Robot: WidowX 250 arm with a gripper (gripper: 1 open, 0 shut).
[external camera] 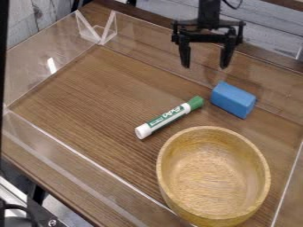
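Observation:
My black gripper [206, 55] is at the top centre right, above and behind a blue block [233, 99], its two fingers spread apart with nothing between them. The block lies on the wooden surface [95, 97]. A white marker [162, 122] with green cap and green lettering lies diagonally left of the block. A pale yellow round wooden bowl [212, 174] sits empty in the lower right.
Clear plastic walls edge the left side, with a clear bracket [92, 28] at the upper left. The left of the surface is clear.

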